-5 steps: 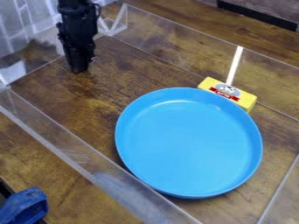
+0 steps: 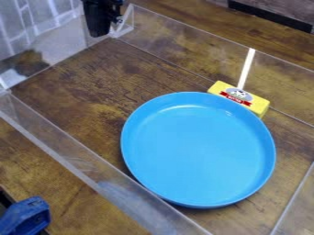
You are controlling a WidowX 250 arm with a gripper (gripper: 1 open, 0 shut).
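Note:
The black gripper (image 2: 103, 18) is at the top left edge of the view, over the clear tray wall, mostly cut off by the frame; nothing shows between its fingers, and it looks shut. A large blue plate (image 2: 197, 147) lies on the wooden floor of the tray. Behind the plate, on the right, lies a small yellow box (image 2: 238, 98) with a white strip rising behind it.
Clear plastic walls (image 2: 64, 147) edge the wooden area (image 2: 86, 92), whose left part is bare. A blue object (image 2: 25, 216) lies outside at the lower left corner.
The gripper has risen toward the top edge of the view, away from the tray floor. The plate and yellow box have not moved.

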